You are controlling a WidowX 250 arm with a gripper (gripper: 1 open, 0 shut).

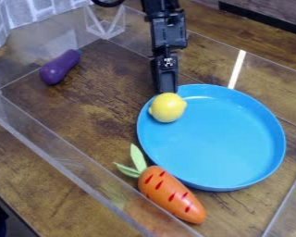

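Note:
My black gripper (166, 79) hangs down from the top of the camera view, its tip just behind a yellow ball-like object (166, 106). That object rests on the left part of a round blue plate (228, 139). Whether the fingers are open or shut is hard to make out, and whether they touch the yellow object is unclear. A toy carrot (166, 193) with green leaves lies in front of the plate. A purple eggplant-like toy (60, 66) lies at the upper left.
The wooden surface (70, 116) is clear left of the plate. A transparent wall (64, 167) runs diagonally along the lower left, and a white strip (236, 68) lies at the upper right.

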